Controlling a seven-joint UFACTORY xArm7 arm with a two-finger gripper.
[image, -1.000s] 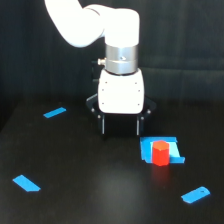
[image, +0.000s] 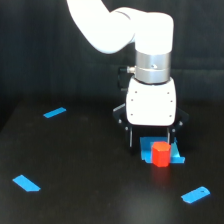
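Observation:
A small red block (image: 160, 154) stands on a light-blue patch (image: 176, 158) on the dark table, right of centre. My gripper (image: 151, 145) points down just behind and above the block, its dark fingers spread apart over the patch. No contact with the block can be made out, and nothing shows held. The fingertips are dark against the black table, so their exact height is hard to judge.
Blue tape strips lie flat at the front left (image: 26, 184), the front right (image: 196, 195) and the back left (image: 55, 112). The left and middle of the table are clear. A dark curtain (image: 40, 50) hangs behind.
My arm has moved to the right and slightly lower, from the left of the blue patch to over it. The red block and the tape strips look unmoved.

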